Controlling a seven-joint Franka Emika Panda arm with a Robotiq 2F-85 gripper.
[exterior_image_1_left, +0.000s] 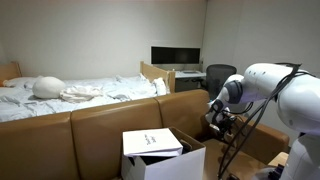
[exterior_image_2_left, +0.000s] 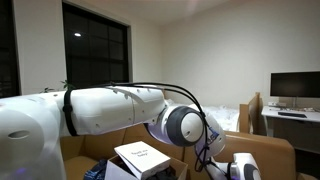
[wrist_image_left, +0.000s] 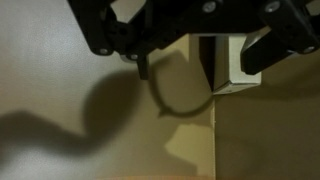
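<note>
My gripper (exterior_image_1_left: 220, 125) hangs low over the brown sofa, at the right in exterior view 1. Dark fingers stand wide apart along the top of the wrist view, the right one close to a small pale box-like object (wrist_image_left: 236, 68). Whether they touch cannot be made out. Left of centre in exterior view 2 is a white box (exterior_image_2_left: 122, 170) with a white book or flat box (exterior_image_2_left: 144, 156) lying tilted on top. This same white box (exterior_image_1_left: 185, 166) stands at bottom centre in exterior view 1, away from my gripper.
The sofa's brown backrest (exterior_image_1_left: 95, 127) runs behind the work area. Beyond it are a bed with white bedding (exterior_image_1_left: 105, 90) and a desk with a monitor (exterior_image_1_left: 176, 55). A black cable (exterior_image_1_left: 245, 135) hangs from my arm. Bare seat shows between gripper and box.
</note>
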